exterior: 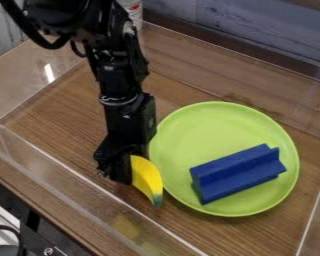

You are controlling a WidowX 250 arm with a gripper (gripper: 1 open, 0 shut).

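My black gripper (127, 165) is low over the wooden surface, left of the green plate, shut on a yellow banana (148, 183) that angles down toward the front with its greenish tip at the bottom. The fingertips are partly hidden by the dark gripper body and the banana. The green plate (203, 129) holds a blue block (236, 175) on its right part.
A clear barrier edge (69, 180) runs along the front left of the wooden surface. A white container (131, 10) stands at the back, before a grey wooden wall. Bare wood lies at the back and left.
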